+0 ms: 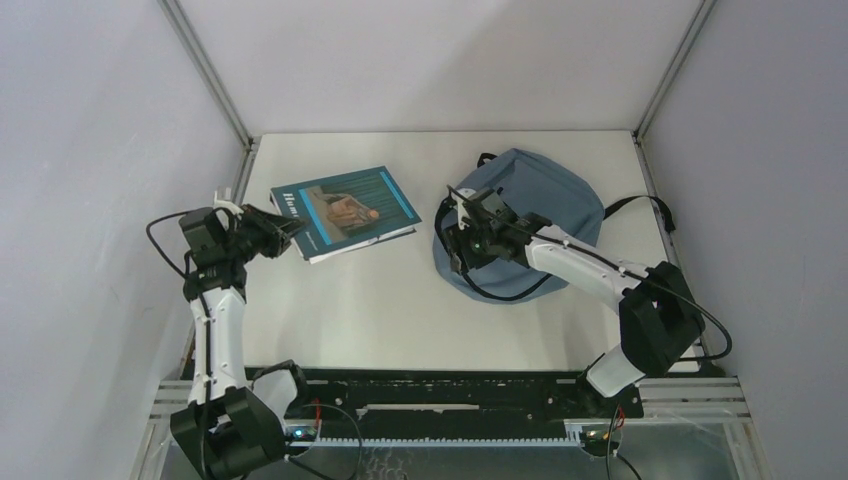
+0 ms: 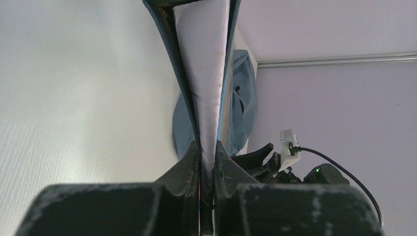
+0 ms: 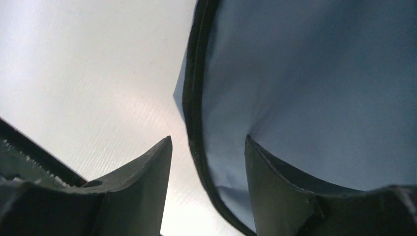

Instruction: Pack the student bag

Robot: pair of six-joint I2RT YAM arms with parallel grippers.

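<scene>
A large dark-teal book [image 1: 350, 212] with a picture on its cover is gripped at its left edge by my left gripper [image 1: 297, 226]. In the left wrist view the book's pale page edge [image 2: 204, 64] runs away from between the shut fingers. The blue-grey bag [image 1: 560, 195] lies on the right of the table, its black-trimmed opening facing left and front. Over that opening hangs my right gripper [image 1: 458, 250], open. In the right wrist view the bag's black trim [image 3: 193, 93] passes between the parted fingers, with nothing held.
A black strap [image 1: 655, 205] reaches from the bag to the table's right edge. The white tabletop [image 1: 370, 310] is bare at the front middle. Walls stand at the left, back and right.
</scene>
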